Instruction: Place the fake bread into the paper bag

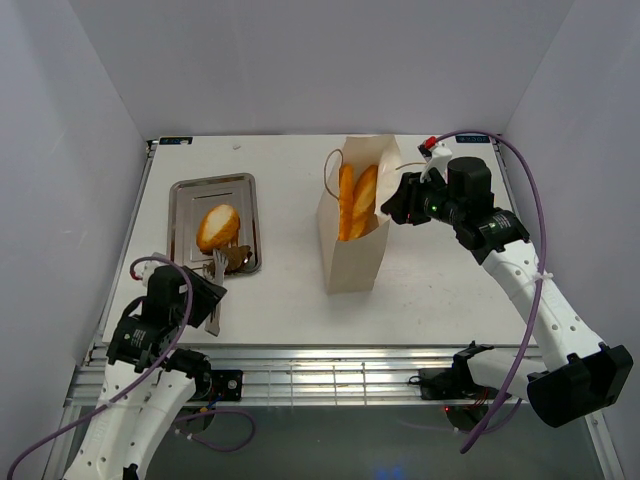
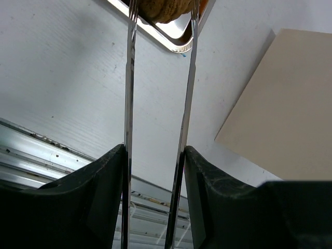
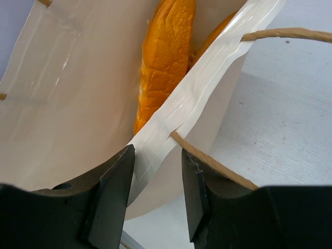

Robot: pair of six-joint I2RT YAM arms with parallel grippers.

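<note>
A round golden bread (image 1: 218, 227) and a darker brown bread (image 1: 237, 259) lie on the metal tray (image 1: 246, 186). My left gripper is part open on metal tongs (image 2: 129, 78), one tong arm against each finger. The tong tips are spread, with brown bread (image 2: 165, 9) between them in the left wrist view; whether they touch it I cannot tell. The paper bag (image 1: 353, 266) stands open mid-table, holding long breads (image 1: 363, 195). My right gripper is at the bag's right rim, fingers apart, with the white rim (image 3: 166, 119) passing between them.
A twisted paper handle (image 3: 210, 165) crosses in front of my right gripper's fingers. Bare white table (image 1: 285, 240) lies between tray and bag. A metal rail (image 1: 300, 372) runs along the front edge.
</note>
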